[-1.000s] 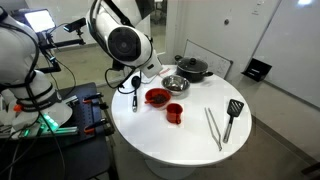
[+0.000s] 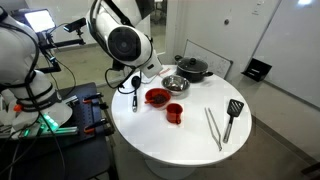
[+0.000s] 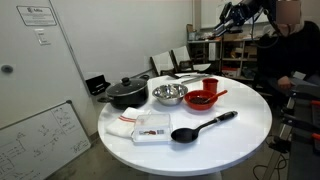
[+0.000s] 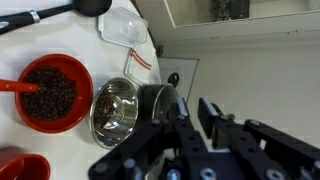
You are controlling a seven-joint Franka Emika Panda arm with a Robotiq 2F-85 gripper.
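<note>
My gripper shows as a dark shape at the lower right of the wrist view; whether anything is between its fingers cannot be made out. In exterior view 2 it hangs high at the right, apart from the table (image 3: 240, 150). A red bowl (image 2: 158, 97) holds dark beans (image 4: 50, 92), with a red handle (image 4: 18, 86) reaching over its rim. Close by stand a red mug (image 2: 174, 113) and a metal bowl (image 2: 176, 85) with some dark bits inside. Behind them sits a lidded black pot (image 2: 194, 69).
A black ladle (image 3: 205, 127), a clear container (image 3: 153, 129) and a white cloth (image 3: 125, 122) lie near one edge. Tongs (image 2: 213, 128) and a black spatula (image 2: 233, 116) rest on the other side. The table's front in exterior view 1 is bare.
</note>
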